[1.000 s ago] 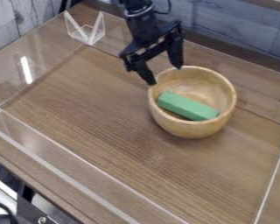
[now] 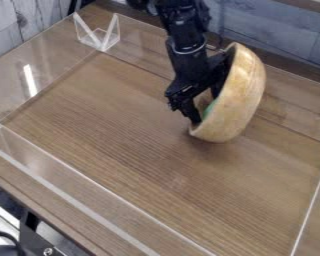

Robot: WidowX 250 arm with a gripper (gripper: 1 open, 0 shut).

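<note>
A tan bowl (image 2: 232,95) is tipped steeply on its side at the right of the centre, its outer underside facing the camera. The black gripper (image 2: 200,98) is over its left rim, its fingers partly hidden by the bowl, so I cannot tell whether they grip it. A small sliver of green shows at the bowl's inner edge; the rest of the contents is hidden.
A wooden table (image 2: 103,135) is clear on the left, front and right. A clear acrylic stand is at the upper left, near the back edge. Dark cables lie beyond the table's lower-left corner.
The bowl has gone from sitting flat with a green block visible inside to tipped steeply on its side. The gripper has moved down onto its left side.
</note>
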